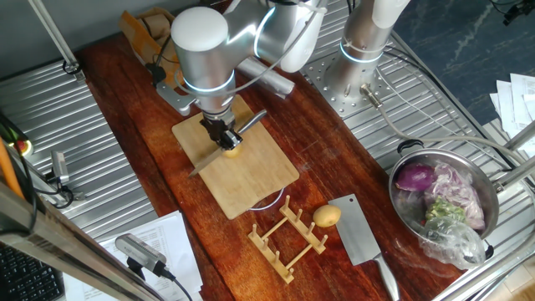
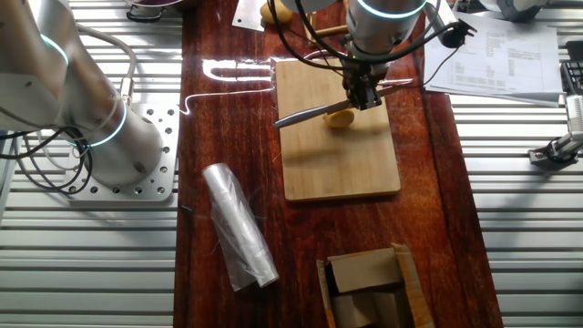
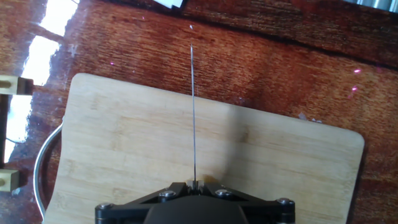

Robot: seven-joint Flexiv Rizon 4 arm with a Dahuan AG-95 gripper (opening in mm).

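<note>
A knife [image 1: 255,120] is clamped in my gripper [image 1: 224,138], its handle pointing toward the arm's base and its blade toward the papers. In the wrist view the blade [image 3: 193,112] shows edge-on as a thin line running up from the gripper. Beneath the knife sits a yellow potato [image 2: 340,119] on the wooden cutting board [image 2: 310,169]. In the wrist view the gripper hides most of the potato. Whether the blade touches or has entered it, I cannot tell.
Near the board's metal handle stand a wooden peg rack [image 1: 272,245], a second potato [image 1: 327,216] and a cleaver [image 1: 355,230]. A pot [image 1: 401,205] with an onion and bagged vegetables is farther right. A plastic roll [image 2: 239,223] and an open cardboard box [image 2: 364,264] lie beyond the board's other end.
</note>
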